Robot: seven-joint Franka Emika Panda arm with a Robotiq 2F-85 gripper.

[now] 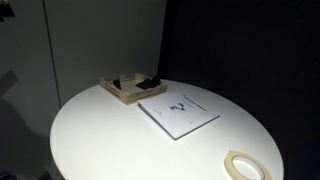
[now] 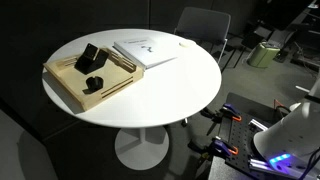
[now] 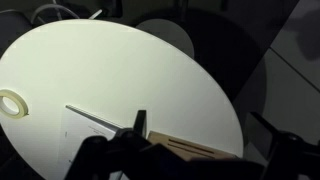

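Observation:
In the wrist view my gripper appears open, its dark fingers spread wide at the lower edge with nothing visible between their tips. Below it in that view lie a wooden tray (image 3: 187, 147) and part of a white book (image 3: 85, 134). The shallow tray (image 2: 118, 86) holds a black block-like object (image 2: 92, 57) and a smaller black piece (image 2: 94, 83). Beside the tray, the white book (image 1: 181, 111) with a dark cover picture lies flat. A cream tape roll (image 1: 247, 154) rests apart from both, near the rim.
All of these sit on a round white table (image 2: 160, 101) with one central pedestal (image 2: 141, 148). Much of its top is bare. A dark chair (image 2: 203, 27) stands behind it. The white robot arm's lower part (image 2: 285, 142) is at the right.

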